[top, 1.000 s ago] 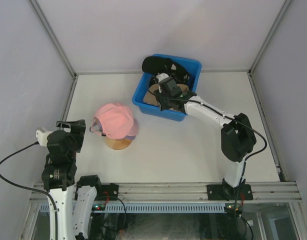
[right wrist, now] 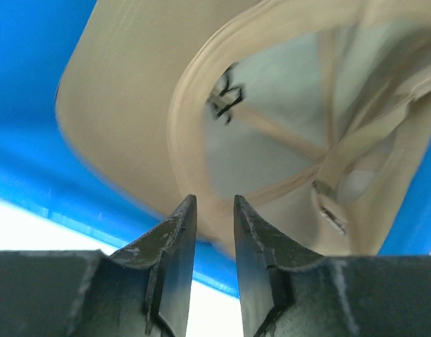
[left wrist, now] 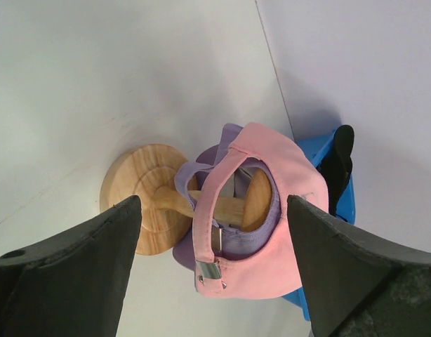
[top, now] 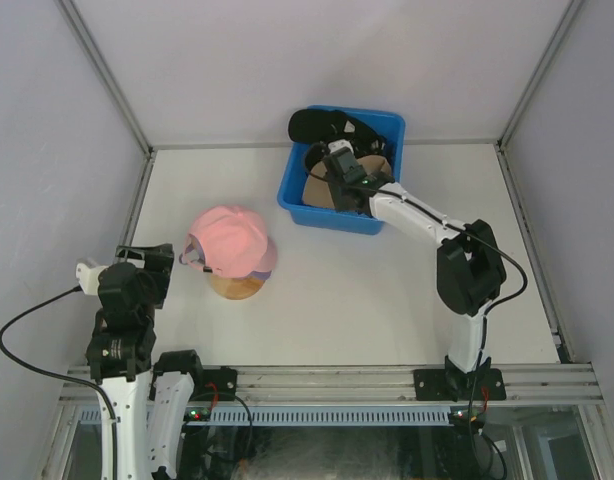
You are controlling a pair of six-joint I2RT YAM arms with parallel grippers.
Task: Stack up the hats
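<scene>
A pink cap with a purple cap beneath it sits on a round wooden stand at the left of the table. My left gripper stands open to the left of this stack, touching nothing. In the blue box at the back lies a tan hat, its pale inside facing up in the right wrist view. My right gripper is down at the box's front side, over the hat's edge, with a narrow gap between its fingers. Whether the edge lies between them cannot be told.
Dark caps fill the back of the box, one hanging over its rear left rim. The middle and right of the white table are clear. A wall rises close behind the box.
My right gripper has shifted slightly to the right, and the blue box with its hats has moved the same way. The stacked caps stay put; the left arm has barely moved.
</scene>
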